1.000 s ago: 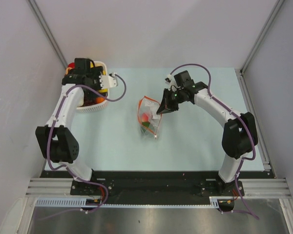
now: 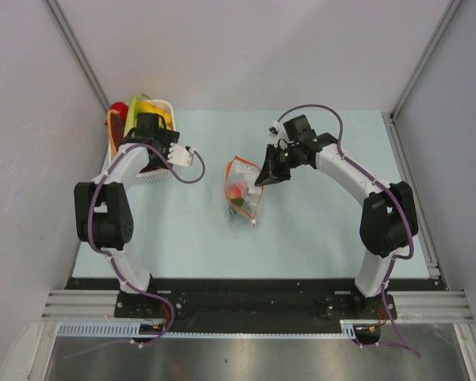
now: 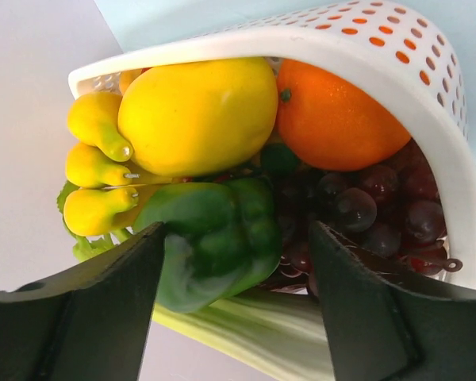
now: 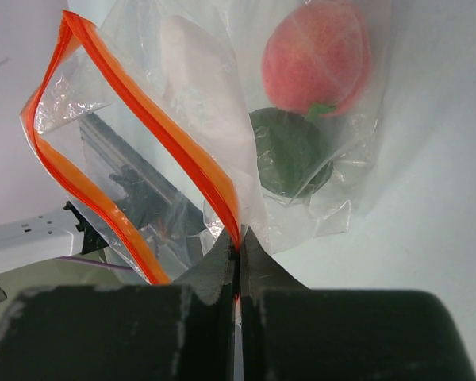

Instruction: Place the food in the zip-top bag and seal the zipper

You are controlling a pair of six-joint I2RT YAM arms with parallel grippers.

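Observation:
In the left wrist view a white basket (image 3: 408,63) holds a green bell pepper (image 3: 210,246), a yellow lemon-like fruit (image 3: 194,111), an orange (image 3: 337,111), dark grapes (image 3: 353,210) and several small yellow pieces. My left gripper is open over the pepper, its fingers either side. The clear zip bag (image 2: 242,208) with orange zipper lies mid-table, holding a peach (image 4: 316,55) and a dark green item (image 4: 289,151). My right gripper is shut on the bag's edge at the zipper.
The pale table (image 2: 333,238) is clear around the bag and at the right. The basket stands at the back left, against the side.
My left arm has shifted slightly toward the front and right over the basket. The right arm and bag look unchanged.

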